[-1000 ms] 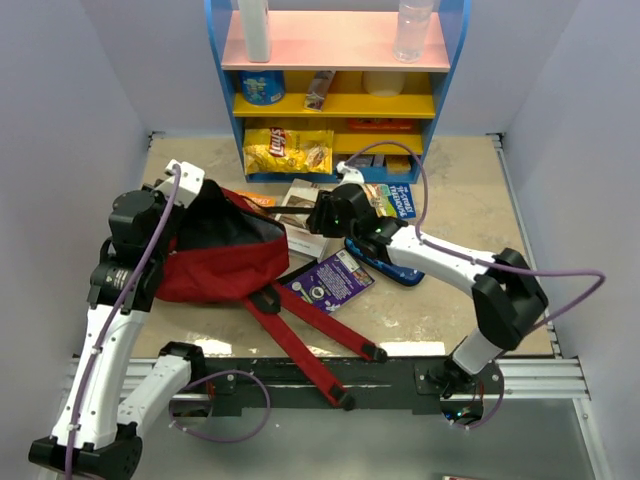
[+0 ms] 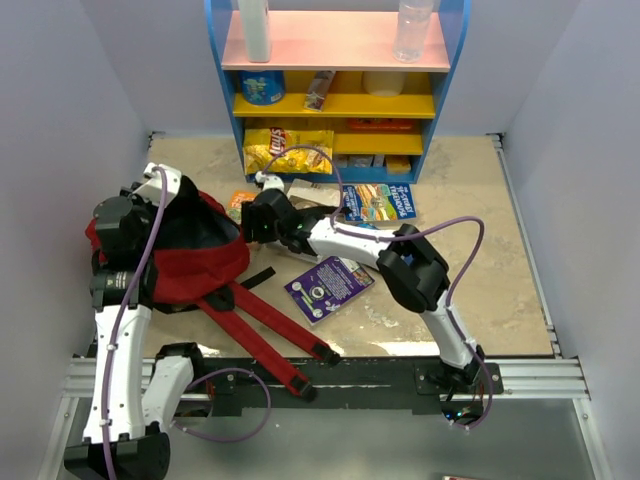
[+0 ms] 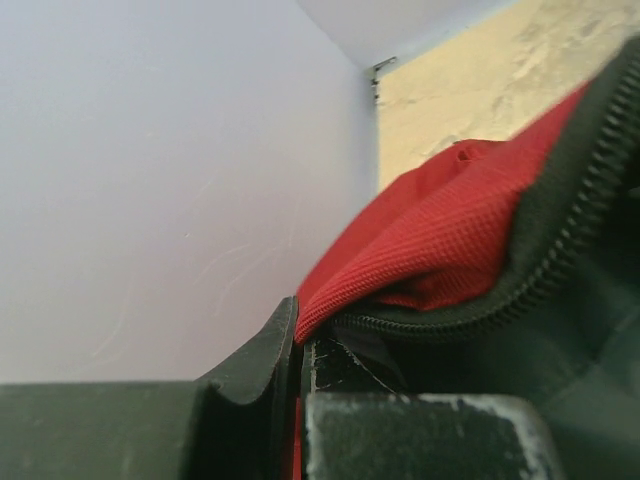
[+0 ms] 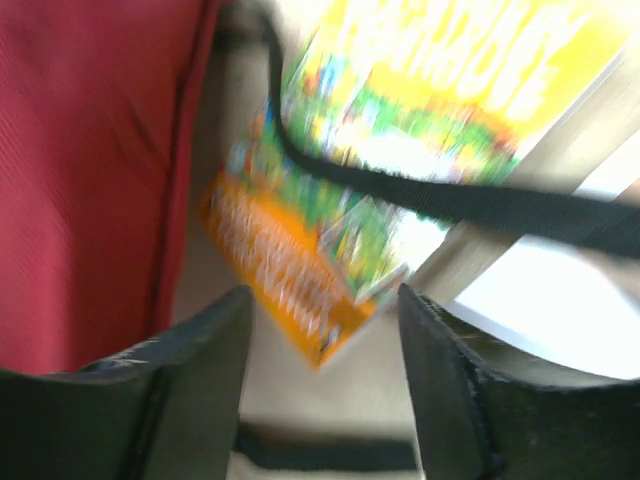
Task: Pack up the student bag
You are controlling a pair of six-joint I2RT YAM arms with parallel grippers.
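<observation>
The red student bag (image 2: 205, 275) stands at the left with its mouth spread and dark lining showing. My left gripper is shut on the zippered rim of the bag (image 3: 440, 245), seen close in the left wrist view. At the bag's right side my right gripper is part open, nothing between its fingers. Below it, blurred, lies an orange and green book (image 4: 285, 270). A black strap (image 4: 400, 190) crosses over that book. A purple book (image 2: 328, 290) lies flat on the table, and a blue-covered book (image 2: 380, 203) sits near the shelf.
The shelf (image 2: 340, 105) at the back holds a yellow chip bag (image 2: 285, 148), a blue tin (image 2: 262, 87) and other goods. Red shoulder straps (image 2: 255, 340) trail over the table's front edge. Clear tabletop (image 2: 500, 290) lies at the right.
The bag and left gripper shifted left. My right gripper moved left toward the bag; the black strap it drew out is now loose from its fingers.
</observation>
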